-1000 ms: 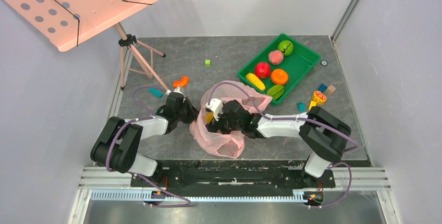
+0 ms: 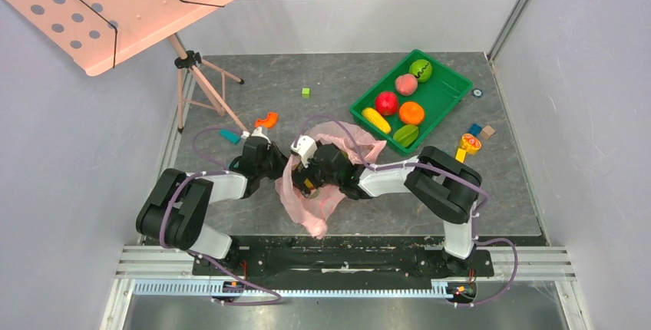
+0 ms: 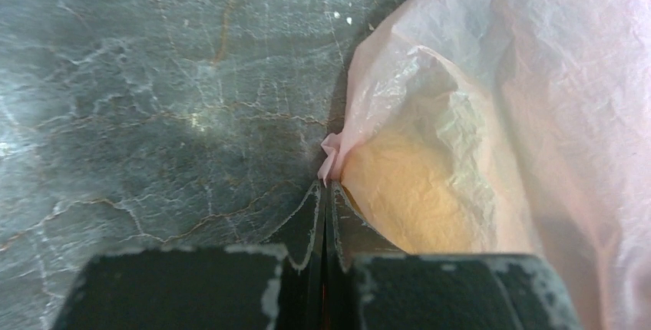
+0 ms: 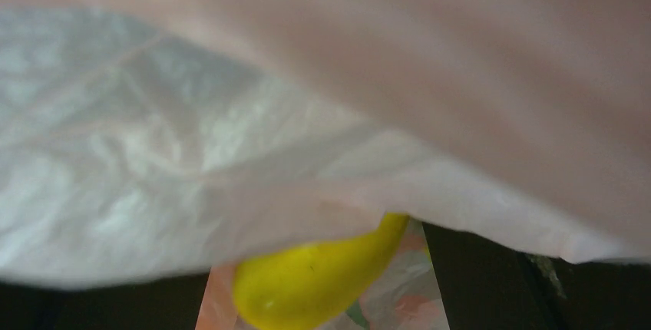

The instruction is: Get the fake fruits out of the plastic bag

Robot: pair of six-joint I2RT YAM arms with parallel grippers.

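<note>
The pink plastic bag (image 2: 318, 219) lies crumpled in the middle. My left gripper is shut at the bag's left side, a small fold of its edge (image 3: 332, 152) at the fingertips; something orange-yellow shows through the film. My right gripper is open inside the bag, under a layer of film, with a yellow fruit (image 4: 307, 284), banana-like, between its fingers; its fingertips are partly hidden.
A green tray (image 2: 445, 96) at the back right holds several fruits. Small blocks (image 2: 489, 130) and toys lie at the right, others behind my left gripper. A pink stand (image 2: 207, 88) occupies the back left.
My right gripper has moved toward the back, to the left and a little down in the bag. The bag's near end has shifted left and crumpled. The left gripper stays about where it was.
</note>
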